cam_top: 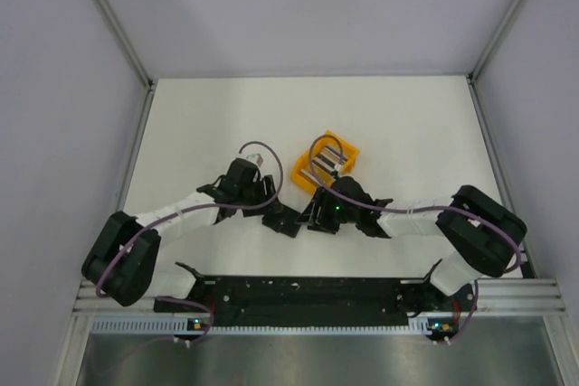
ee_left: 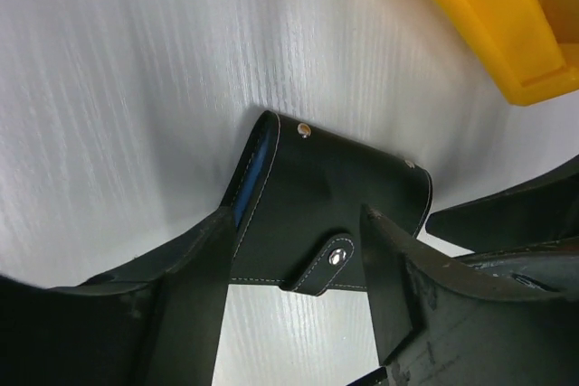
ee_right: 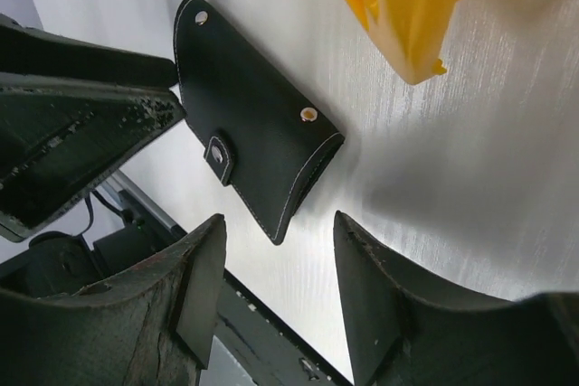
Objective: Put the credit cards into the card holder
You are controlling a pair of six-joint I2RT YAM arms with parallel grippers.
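The black card holder (cam_top: 286,221) lies on the white table with its snap strap (ee_left: 327,264) toward the front. In the left wrist view, blue shows inside its open left edge; whether that is a card or lining I cannot tell. My left gripper is open, its fingers at either side of the holder's left part. Open too, my right gripper faces the holder's right end, a corner of which shows between the fingers. Neither holds anything. Several card-like strips (cam_top: 330,159) stand in the yellow rack (cam_top: 343,144) behind the holder.
The yellow rack's near corner (ee_left: 526,79) is close behind the holder. Both grippers work close together, the other arm's finger (ee_right: 81,124) reaching into the right wrist view. Plenty of bare table (cam_top: 407,133) lies at the back and right.
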